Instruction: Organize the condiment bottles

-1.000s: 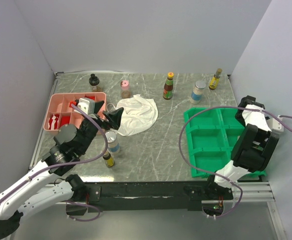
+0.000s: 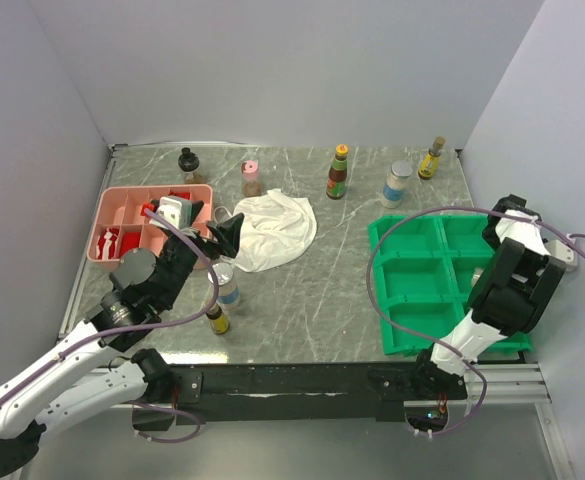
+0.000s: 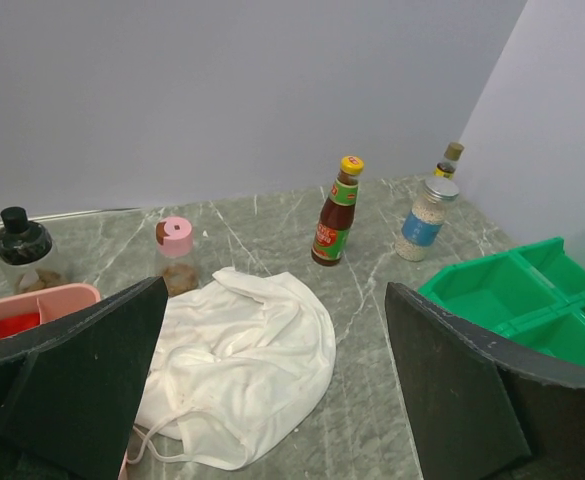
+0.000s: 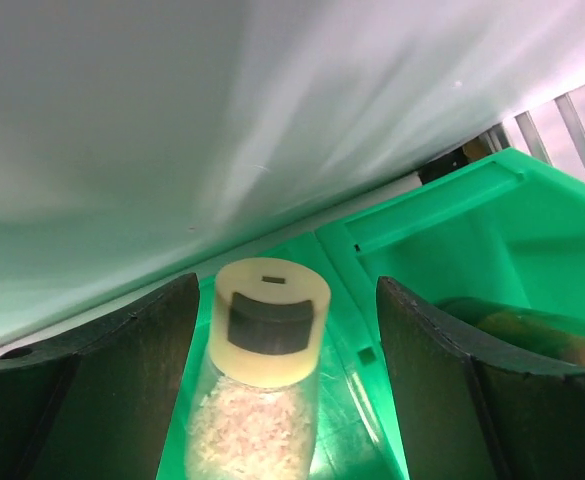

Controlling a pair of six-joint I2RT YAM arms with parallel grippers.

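In the right wrist view a bottle with a beige cap (image 4: 269, 340) and pale grains stands in a compartment of the green tray (image 4: 412, 235). My right gripper has its fingers apart on either side of that cap, with a gap at both sides. Empty and open, my left gripper (image 2: 214, 222) hangs over the table by the pink tray. Towards the back are a sauce bottle with yellow cap (image 2: 338, 172), a blue-labelled jar (image 2: 396, 184), a yellow-labelled bottle (image 2: 431, 158), a pink-capped jar (image 2: 251, 180) and a black-capped jar (image 2: 189, 165).
Another blue-labelled jar (image 2: 226, 287) and a small dark bottle (image 2: 217, 319) stand beside the left arm. A white cloth (image 2: 277, 230) lies right of the pink tray (image 2: 137, 195). The table's middle is bare. A wall rises close beside the right arm.
My right arm has shifted slightly to the right, and part of a bottle now shows beside it in the green tray. The left arm and the table's bottles look unchanged.
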